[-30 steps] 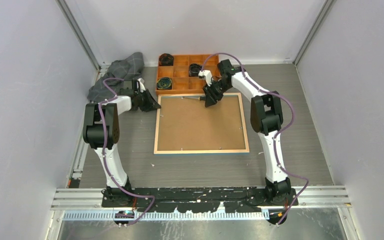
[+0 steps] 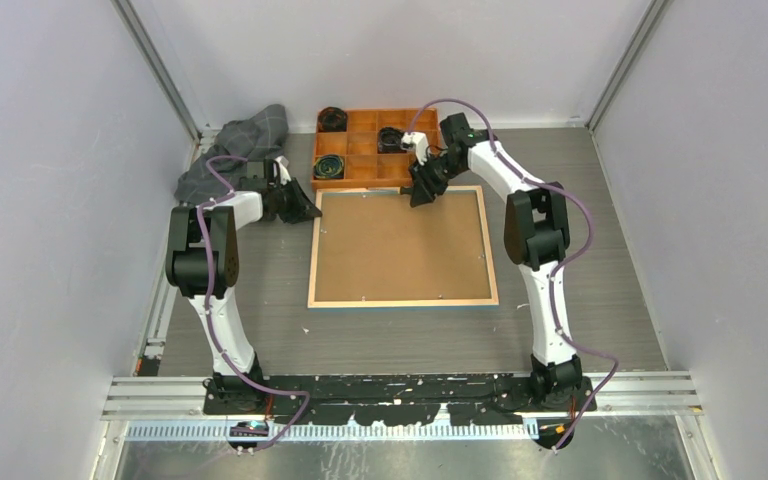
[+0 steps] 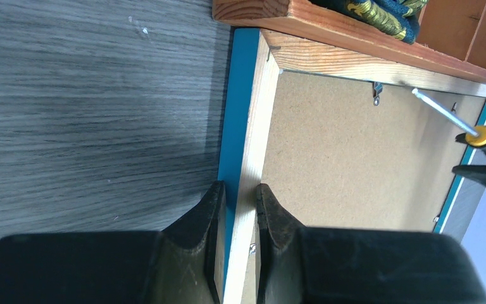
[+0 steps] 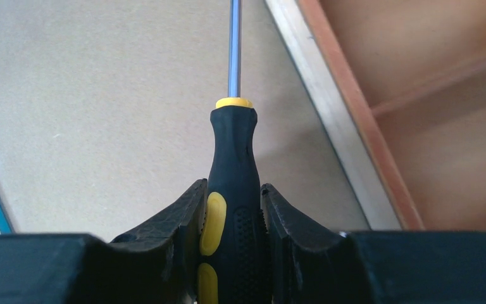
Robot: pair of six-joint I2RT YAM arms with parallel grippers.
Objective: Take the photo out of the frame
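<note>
The photo frame lies back side up, its brown backing board [image 2: 400, 250] showing and its light wooden rim [image 2: 313, 265] around it. The photo itself is hidden. My left gripper is shut on the frame's left rim, which is blue on its outer side, near the far left corner. My right gripper is shut on the black and yellow handle of a screwdriver [image 4: 233, 136]. In the left wrist view the screwdriver's shaft [image 3: 440, 106] hangs over the board near the far rim. A small metal clip [image 3: 376, 92] sits at the far rim.
An orange wooden organizer [image 2: 362, 147] with coiled items in some compartments stands against the frame's far side. Grey cloth [image 2: 235, 150] lies at the back left. The table in front and to the right of the frame is clear.
The right gripper with the screwdriver is slightly farther right and closer to the far rim than it was a second ago. The left arm has stayed still.
</note>
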